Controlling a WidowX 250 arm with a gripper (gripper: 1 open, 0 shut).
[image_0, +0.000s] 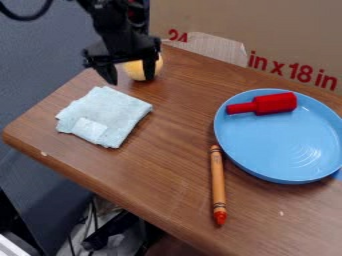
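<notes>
My black gripper (126, 66) is at the top left, its fingers pointing down in front of a pale yellow round object (140, 70), which it partly hides; whether it holds it is unclear. A folded light cloth (104, 115) lies on the wooden table at left. A blue plate (281, 147) at right carries a red cylinder with a narrow handle (270, 103). An orange crayon-shaped object (218, 185) with a red tip lies beside the plate.
A cardboard box (267, 30) stands behind the table (147, 170). The table's left and front edge drops away toward a dark floor with cables. The middle of the table is clear.
</notes>
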